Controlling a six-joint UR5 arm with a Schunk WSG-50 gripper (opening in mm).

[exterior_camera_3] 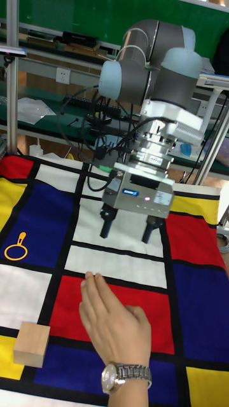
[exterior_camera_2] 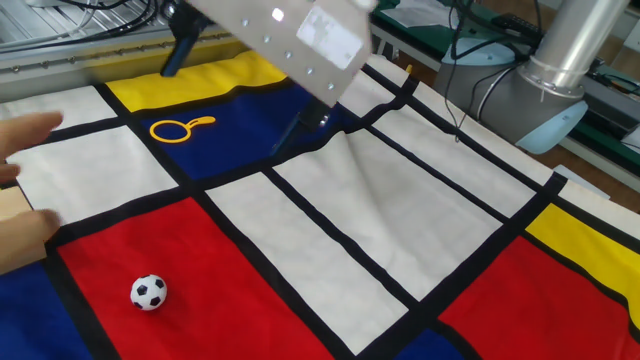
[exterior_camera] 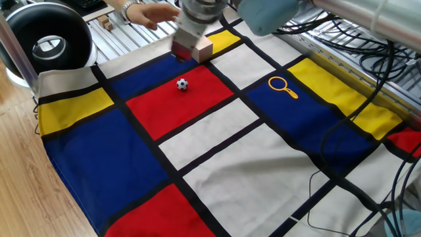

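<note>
My gripper [exterior_camera_3: 126,235] hangs above the patterned cloth, its two fingers spread wide and only air between them. In exterior view 1 it [exterior_camera: 177,58] appears in front of the pale wooden cube [exterior_camera: 204,50], partly covering it. The cube [exterior_camera_3: 32,344] rests near a yellow patch, apart from the gripper in exterior view 3. A small black-and-white soccer ball [exterior_camera_2: 149,292] lies on a red rectangle; the hand hides it in exterior view 3. On a blue rectangle lies a yellow magnifier-shaped ring with a handle [exterior_camera: 283,87].
A person's hand [exterior_camera_3: 116,318] with a watch reaches over the cloth near the cube and ball. Black cables [exterior_camera: 333,145] run along the right side in exterior view 1. Much of the cloth's white area [exterior_camera_2: 400,220] is bare.
</note>
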